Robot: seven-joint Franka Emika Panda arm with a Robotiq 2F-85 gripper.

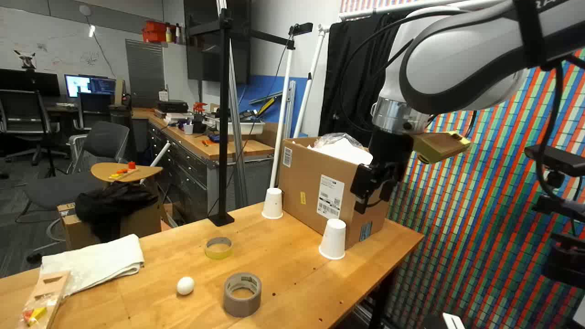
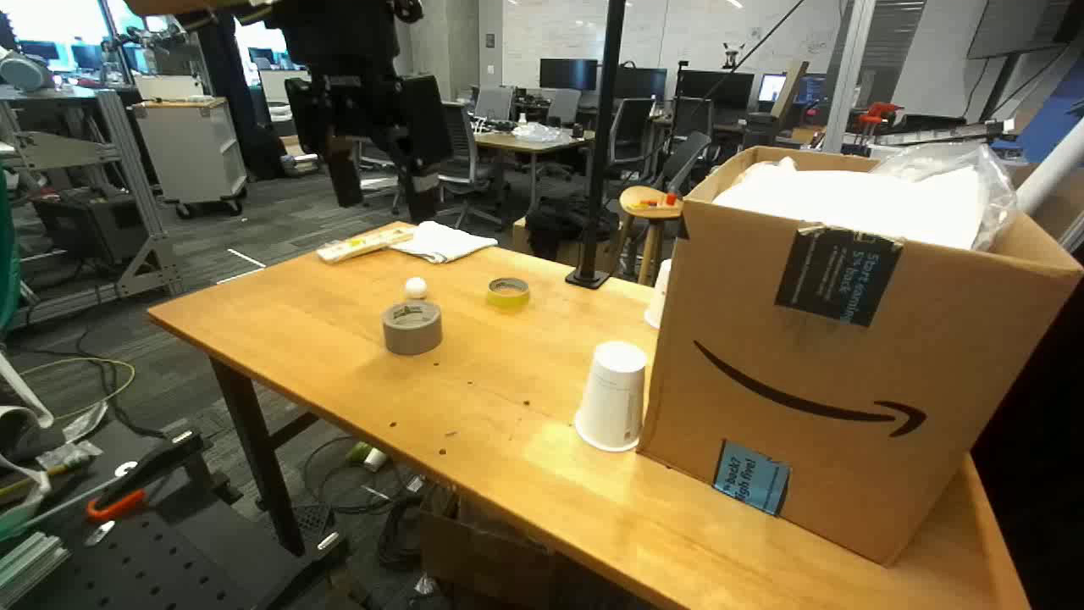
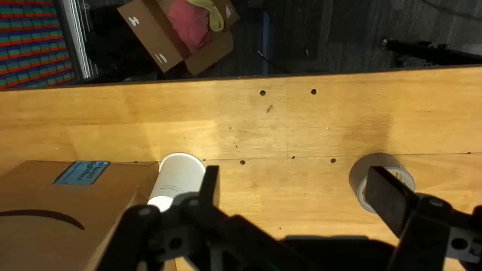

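Note:
High over the wooden table hangs my gripper, its fingers spread wide with only bare tabletop seen between them. The grey tape roll lies flat on the table. A yellowish tape roll is a little behind it, and a small white ball rests to their left. Two upside-down white cups stand by the cardboard box: the near cup at its front corner, the far cup along its side. In the wrist view the near cup is partly covered by one finger.
The big cardboard box, filled with white packing, takes up one table end. A black post rises from the table edge. At the opposite end lie a folded white cloth and a wooden tray. Clear tabletop surrounds the tape rolls.

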